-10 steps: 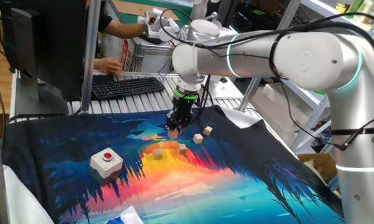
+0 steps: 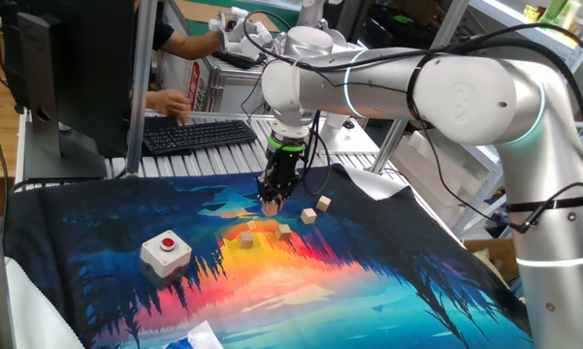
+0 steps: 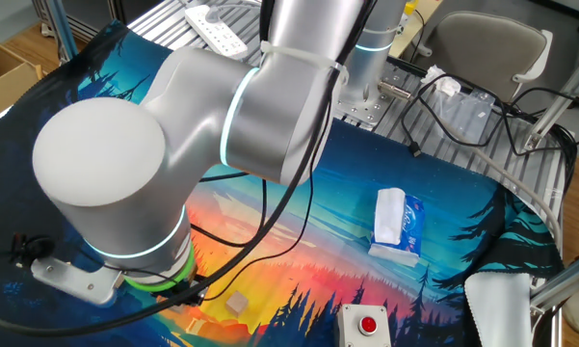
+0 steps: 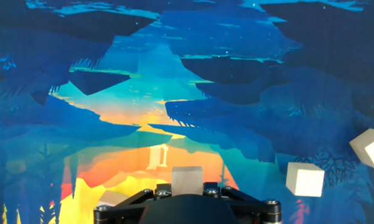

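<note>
A pale wooden block (image 4: 187, 181) sits between the fingertips in the wrist view, and my gripper appears shut on it. From exterior view 1, the gripper (image 2: 272, 202) points down over the far middle of the printed mat, with the block (image 2: 271, 208) at its tip. How high the block is above the mat, or whether it touches it, I cannot tell. Loose blocks lie nearby: one front left (image 2: 246, 239), one just in front (image 2: 283, 233), and two to the right, nearer (image 2: 308, 215) and farther (image 2: 323, 203). Exterior view 2 mostly hides the gripper behind the arm.
A grey box with a red button (image 2: 166, 257) stands left on the mat. A blue-white tissue pack (image 3: 398, 226) lies on the mat. Behind the mat are a keyboard (image 2: 199, 137) and a person's hand (image 2: 170, 103). Open mat stretches across the front.
The wrist and upper arm have shifted slightly left in exterior view 1, while the fingertips and block stay nearly in place. The loose blocks have not moved.
</note>
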